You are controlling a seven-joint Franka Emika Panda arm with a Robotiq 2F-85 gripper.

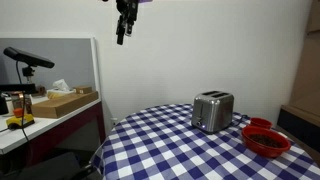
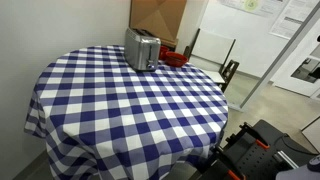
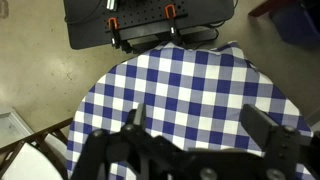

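A silver toaster [image 1: 208, 112] stands upright on the blue-and-white checked tablecloth [image 1: 150, 140]; in exterior view 2 the toaster [image 2: 141, 50] is near the far edge. To its right in exterior view 1 sits a red bowl [image 1: 265, 142] with something dark in it, and behind that is a smaller red container [image 1: 261, 124]. My gripper [image 1: 122, 38] hangs high above the table, well away from everything on it. Seen from the wrist, the gripper is open, its two dark fingers wide apart over bare checked cloth. Neither toaster nor bowls show in the wrist view.
The checked cloth [image 2: 130, 115] is clear across its middle and near side. A side table [image 1: 45, 125] at left holds a cardboard box [image 1: 62, 104] and tools. Dark robot base hardware [image 2: 260, 150] borders the table, and a chair [image 2: 215, 55] stands beyond it.
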